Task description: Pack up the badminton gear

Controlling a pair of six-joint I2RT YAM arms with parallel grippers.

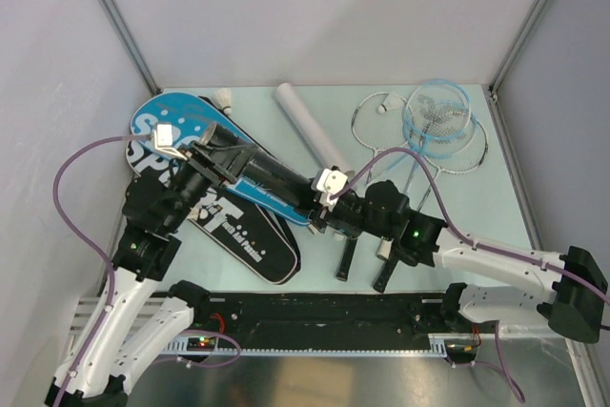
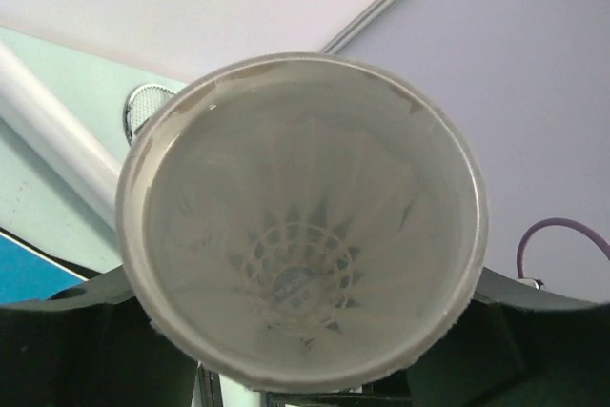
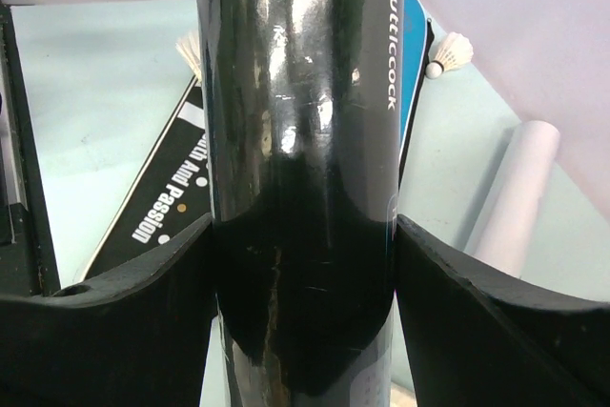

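A dark shuttlecock tube (image 1: 272, 173) hangs slanted above the table, held between my two arms. My left gripper (image 1: 233, 157) is shut around its upper-left end, while my right gripper (image 1: 319, 202) is shut around its lower-right part. The left wrist view looks straight at the tube's round end (image 2: 191, 226), where shuttlecock feathers show inside. Below lie a blue racket bag (image 1: 276, 195) and a black racket bag (image 1: 257, 243). Rackets, including a blue one (image 1: 439, 145), lie at the right with dark handles (image 1: 348, 256) toward me.
A white tube (image 1: 310, 123) lies at the table's middle back. One loose shuttlecock (image 1: 223, 99) is beside the blue bag's far end, another (image 1: 391, 102) near the racket heads. The table's right front is bare beneath the right arm.
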